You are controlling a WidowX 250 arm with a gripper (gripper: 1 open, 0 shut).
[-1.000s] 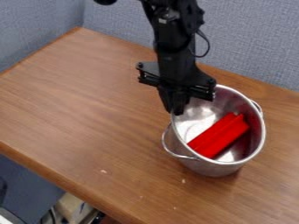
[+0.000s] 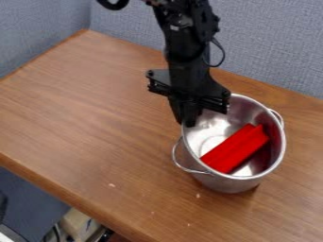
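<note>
A steel pot (image 2: 263, 168) with wire side handles stands on the right part of the wooden table, holding a red oblong object (image 2: 233, 148). My black gripper (image 2: 188, 120) points down at the pot's rear left rim, its tips at or just inside the rim. It looks shut, with nothing visible between its fingers; whether it touches the rim I cannot tell.
The table's left and middle are bare. Grey padded walls (image 2: 271, 47) stand behind it. Below the near left edge are a dark surface and some cables.
The arm and gripper have shifted very slightly. The pot and the red object stand almost as before, at most moved a little.
</note>
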